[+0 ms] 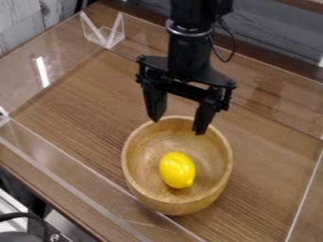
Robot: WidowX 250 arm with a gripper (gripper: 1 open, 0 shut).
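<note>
A yellow oval object (177, 170) lies inside a round wooden bowl (212, 178) on the wooden surface. My black gripper (182, 107) hangs open above the back part of the bowl, its two fingers spread wide to either side, with nothing seen between them.
A clear plastic piece (104, 28) stands at the back left. The wooden surface (76, 104) is clear to the left and right of the bowl. A dark cable shows at the bottom left corner.
</note>
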